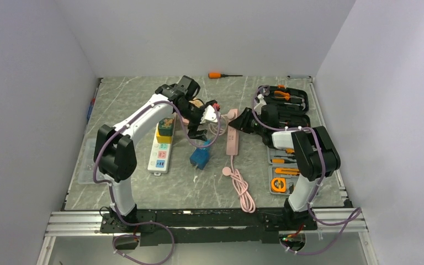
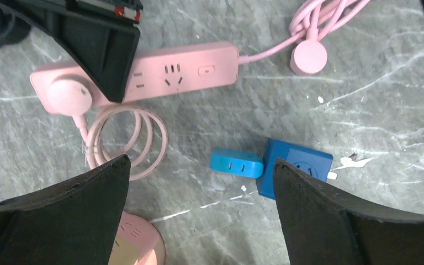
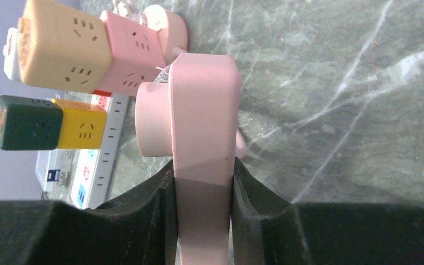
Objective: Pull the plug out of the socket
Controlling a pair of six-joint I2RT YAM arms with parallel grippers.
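Note:
My right gripper is shut on the pink power strip (image 3: 204,127), gripping it across its sides. In the left wrist view the strip (image 2: 185,69) shows its bare outlet holes near the cord end. At its other end the round pink plug (image 2: 69,97) sits against the strip's face, its cable coiled beside it. Whether its prongs are fully seated cannot be seen. My left gripper stands open to the left of the strip, nothing between its fingers, apart from the plug.
A blue plug block (image 1: 200,158) lies between the strips. The white power strip (image 1: 159,157) carries green and yellow blocks. Tool trays (image 1: 284,171) line the right side, and a screwdriver (image 1: 215,75) lies at the back. Pink bundled cord (image 1: 244,193) lies in front.

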